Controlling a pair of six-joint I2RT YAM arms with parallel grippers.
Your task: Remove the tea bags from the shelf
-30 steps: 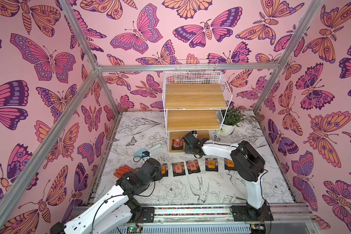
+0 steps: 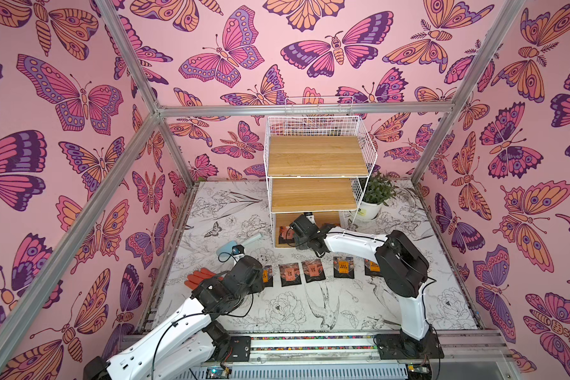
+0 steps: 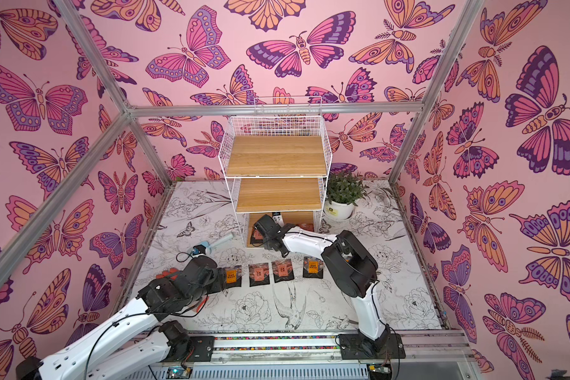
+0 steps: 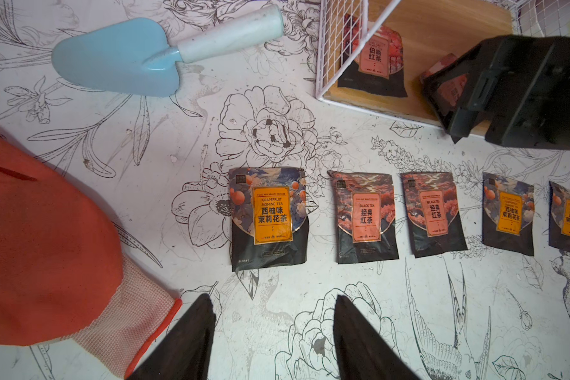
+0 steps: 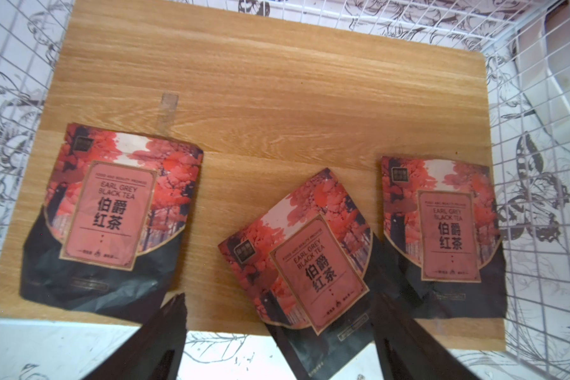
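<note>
Three red-and-black Earl Grey tea bags lie on the shelf's bottom wooden board (image 5: 253,107): a left bag (image 5: 110,218), a tilted middle bag (image 5: 319,272) overhanging the front edge, and a right bag (image 5: 446,234). My right gripper is open above the board's front edge, nothing between its fingers. On the table lies a row of several tea bags, among them a grapefruit jasmine bag (image 4: 271,218) and two black tea bags (image 4: 364,215). My left gripper stands open over bare table, in front of the row. The shelf's upper boards (image 2: 316,156) are empty.
A blue trowel (image 4: 120,57) and a red glove (image 4: 44,247) lie on the left of the table. A potted plant (image 2: 375,196) stands right of the shelf. White wire sides (image 5: 544,190) flank the bottom board. The front strip of table is clear.
My right gripper has shifted slightly left in front of the bottom shelf, now covering part of the left tea bag from the top left view. The left arm has barely moved.
</note>
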